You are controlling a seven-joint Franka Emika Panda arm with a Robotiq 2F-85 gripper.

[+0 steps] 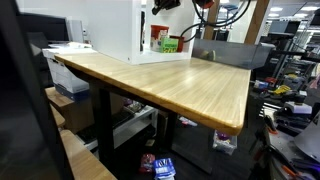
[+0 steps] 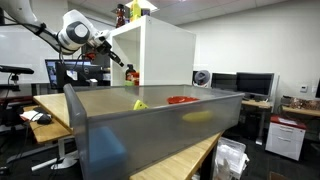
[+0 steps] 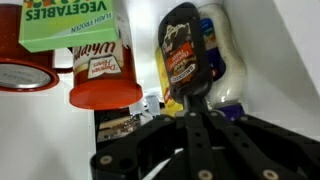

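Note:
In the wrist view my gripper looks shut, and nothing clearly shows between its fingertips. Just past the tips lies a black item with a red-and-white label [image 3: 184, 52]. It overlaps a white bottle or jar with a blue part [image 3: 226, 62]; whether the fingers touch the black item is hard to tell. To the left are a red container with a printed label [image 3: 106, 76] and a green box marked vegetables [image 3: 66, 22]. From outside, the gripper [image 2: 119, 62] points down beside the white shelf unit.
The white shelf wall [image 2: 168, 50] stands close to the arm, with bottles [image 2: 128, 14] on its top. A red cup [image 3: 24, 62] sits left in the wrist view. A grey partition [image 2: 180, 135] edges the wooden table [image 1: 190, 88], whose near part is clear.

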